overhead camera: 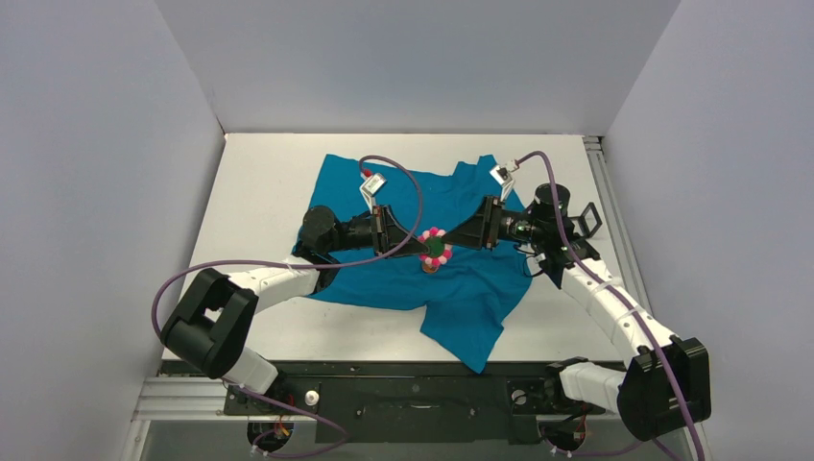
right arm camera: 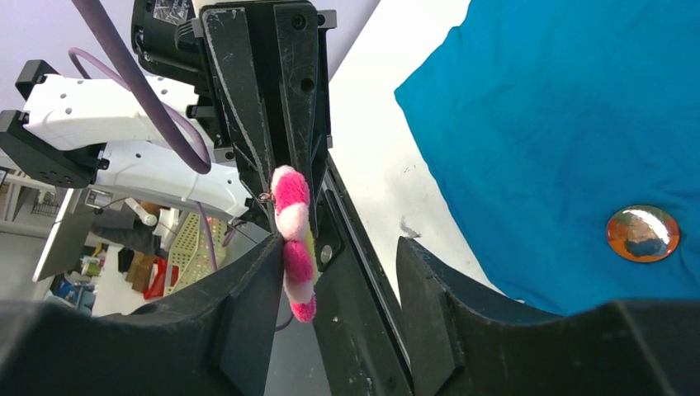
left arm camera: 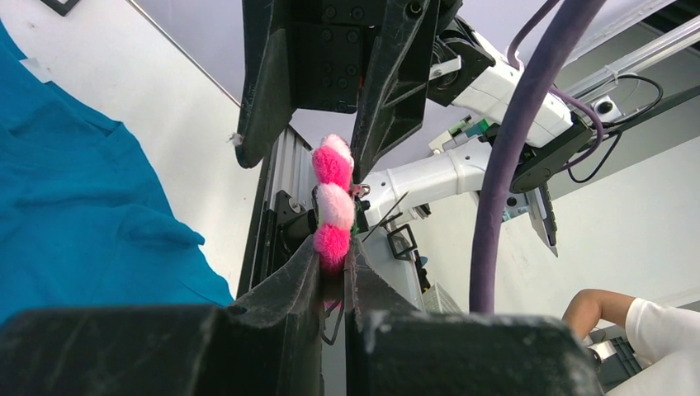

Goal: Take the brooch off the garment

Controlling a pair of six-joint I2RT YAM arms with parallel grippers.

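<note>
A fuzzy pink-and-white flower brooch with a green centre (overhead camera: 435,248) is held up over the blue garment (overhead camera: 384,283), apart from the cloth. My left gripper is shut on its rim, and from the side the flower (left arm camera: 333,198) looks thin. On its far side, a thin metal wire sticks out from its back (right arm camera: 265,197). My right gripper is open with one finger close beside the flower; whether they touch, I cannot tell. A shiny, round, amber-coloured piece (right arm camera: 644,233) lies on the garment beneath.
Bare white table (overhead camera: 259,182) surrounds the cloth. A small black frame (overhead camera: 588,221) stands near the right edge. Purple cables (overhead camera: 552,192) loop over both arms. One corner of the garment (overhead camera: 470,355) hangs past the table's front edge.
</note>
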